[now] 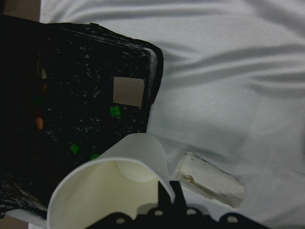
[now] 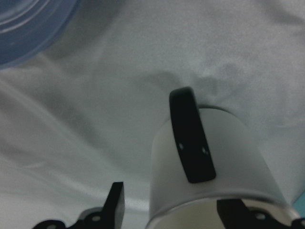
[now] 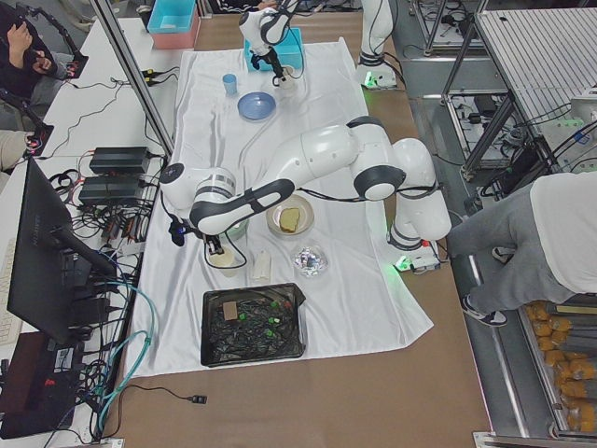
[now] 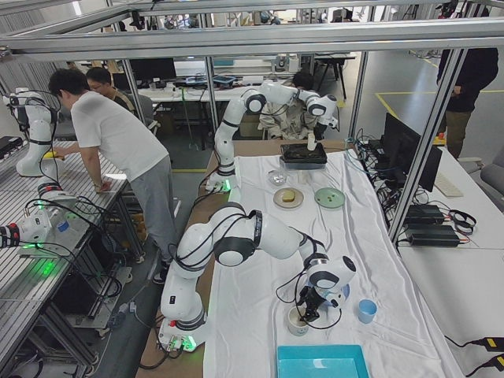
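A white paper cup (image 1: 109, 191) is tilted in my left gripper, whose fingers are at its rim; in the camera left view it is above the cloth, left of the plate (image 3: 289, 226) holding a yellow item. A white mug with a black handle (image 2: 214, 152) stands under my right gripper on the cloth, one finger over its rim and the other outside, with a gap between. In the camera right view this mug (image 4: 298, 323) is near the blue bin (image 4: 321, 362).
A black tray (image 3: 252, 345) with small pieces lies near the table's front, beside a white packet (image 1: 209, 181) and crumpled foil (image 3: 310, 260). A blue plate (image 3: 256, 105), blue cup (image 4: 367, 311) and green plate (image 4: 330, 198) are also on the cloth.
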